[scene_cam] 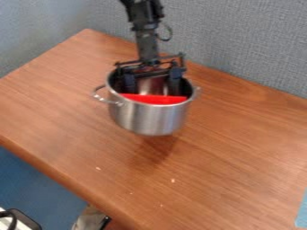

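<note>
A steel pot [147, 117] with two side handles hangs in the air above the wooden table, held up by my gripper, a red object [153, 99] inside it. My black gripper [153, 81] reaches down from the top into the pot's mouth, open, with one finger at each side of the interior. The fingers press outward against the pot's wall; whether they touch the red object I cannot tell.
The wooden table [228, 162] is clear to the left, right and front of the pot. A grey padded wall [240, 45] runs along the back. At the lower left, beyond the table's edge, are some dark and metal parts.
</note>
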